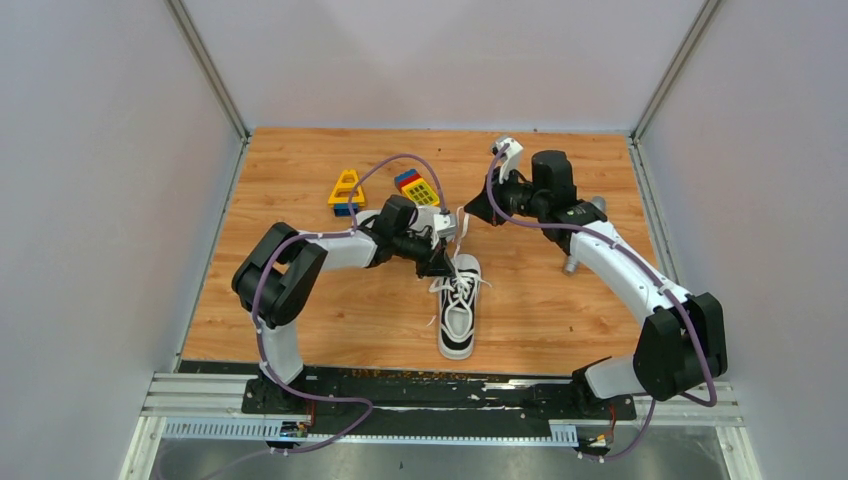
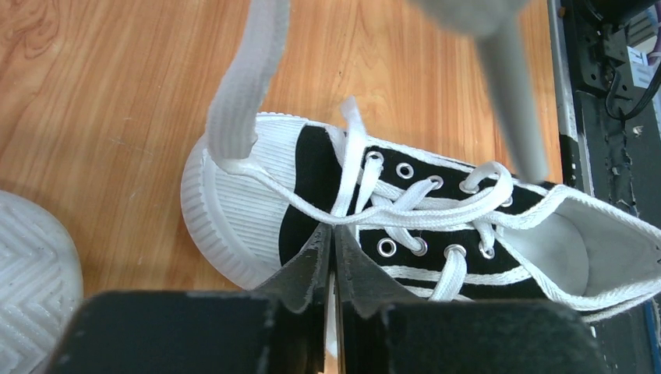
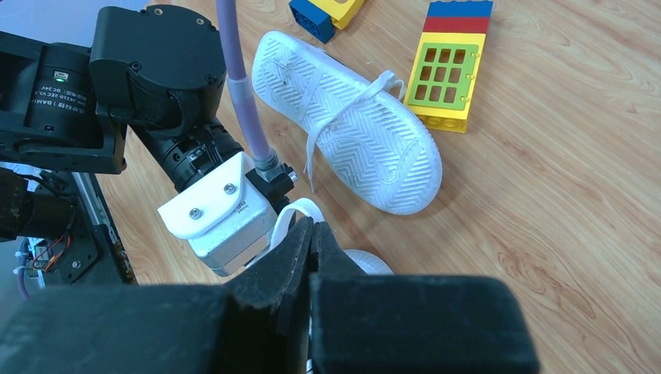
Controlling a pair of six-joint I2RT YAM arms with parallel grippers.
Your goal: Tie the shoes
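The black-and-white shoe (image 1: 459, 315) stands upright with its toe toward the back, laces threaded through its eyelets. My left gripper is over the tongue and toe end, its tips against a white shoelace (image 2: 421, 216). Its fingers are almost together, and whether the lace is pinched is unclear. Behind and to the right, my right gripper is raised and shut on a lace end (image 3: 301, 207), which loops from its tips down toward the shoe. A second shoe (image 3: 351, 128) lies sole up behind the left arm.
Yellow, red and blue toy blocks (image 3: 450, 66) and a yellow block piece (image 1: 346, 190) sit at the back left. A grey cylinder (image 1: 571, 265) lies partly under the right arm. Bare wood (image 1: 535, 320) extends right of the shoe.
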